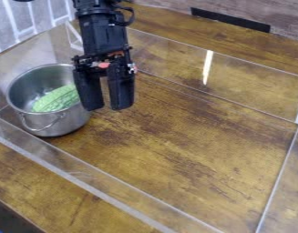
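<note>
A steel pot (pixel 56 122) with a handle on its front side stands at the left of the wooden surface. In it lies a long, bumpy, light green vegetable (pixel 54 99). My black gripper (pixel 105 96) hangs just right of the pot's rim, pointing down, its two fingers apart and nothing visible between them.
The wooden surface (pixel 200 150) is bare to the right and front. Clear transparent walls or strips (pixel 236 86) border it at the back, right and front-left.
</note>
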